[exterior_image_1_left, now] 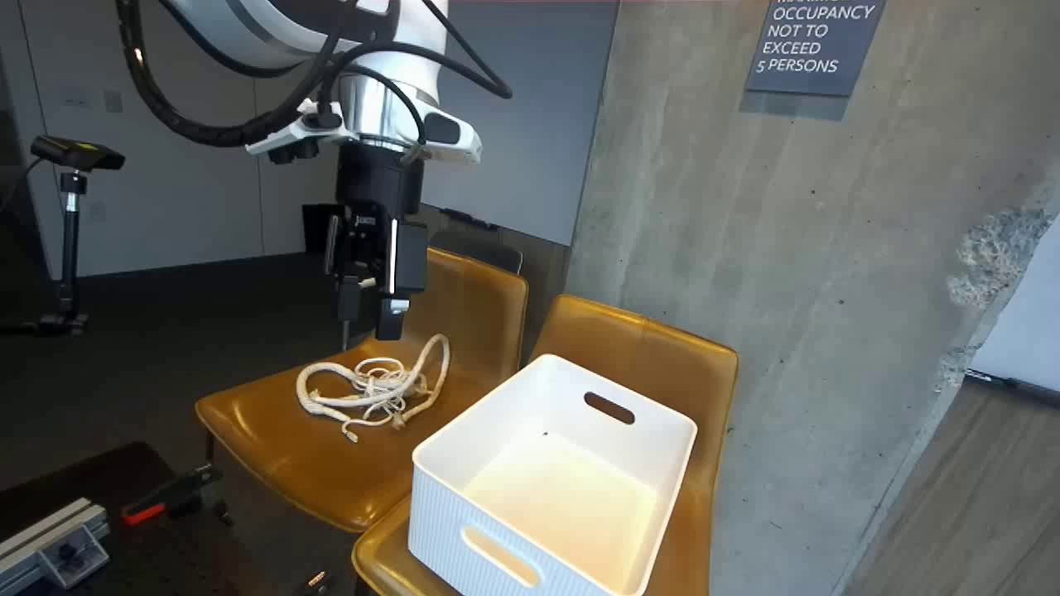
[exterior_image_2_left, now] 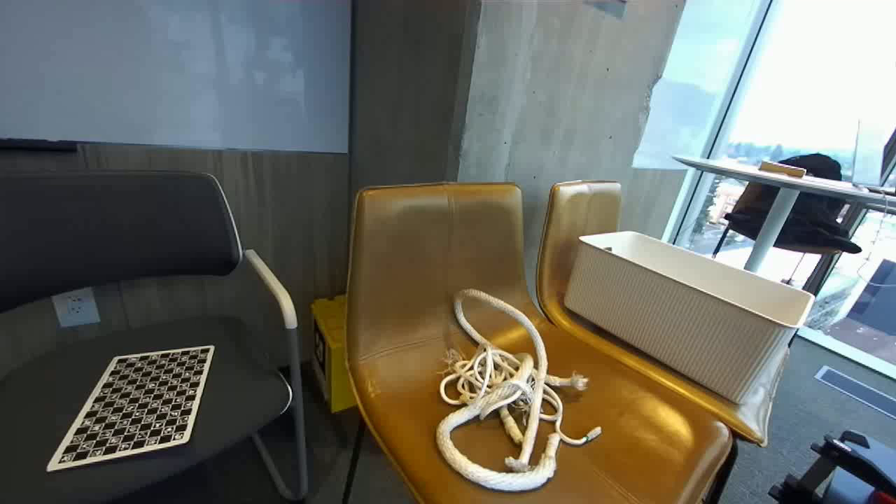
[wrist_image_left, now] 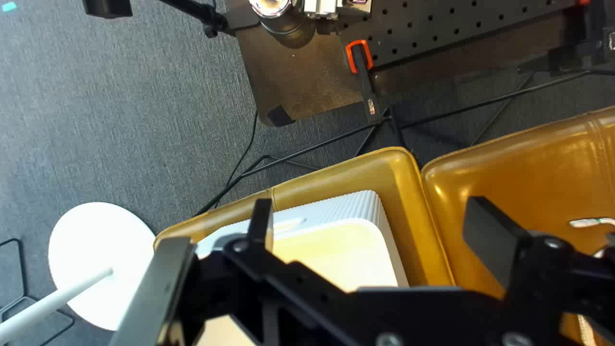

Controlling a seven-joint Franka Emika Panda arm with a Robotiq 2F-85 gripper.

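Note:
My gripper (exterior_image_1_left: pixel 369 316) points down above the left brown chair, its fingers apart and empty. Two fingers (wrist_image_left: pixel 490 245) frame the lower part of the wrist view, with a wide gap between them. Below it in exterior view 1, a tangle of white rope (exterior_image_1_left: pixel 383 387) rests on the chair seat. Exterior view 2 shows the rope (exterior_image_2_left: pixel 537 369) as a thick loop mixed with thinner cords. A white bin (exterior_image_1_left: pixel 566 467) with handle slots sits on the neighbouring brown chair, its visible floor bare. Only bits of the rope show at the wrist view's right edge.
The brown chairs (wrist_image_left: pixel 527 173) stand side by side, with backrests rising behind rope and bin. A dark table (wrist_image_left: pixel 305 86) with a red-and-black clamp (wrist_image_left: pixel 363 75) lies opposite. A grey chair (exterior_image_2_left: pixel 159 327) holds a checkered board (exterior_image_2_left: pixel 138 406). A concrete wall (exterior_image_1_left: pixel 825 298) stands behind.

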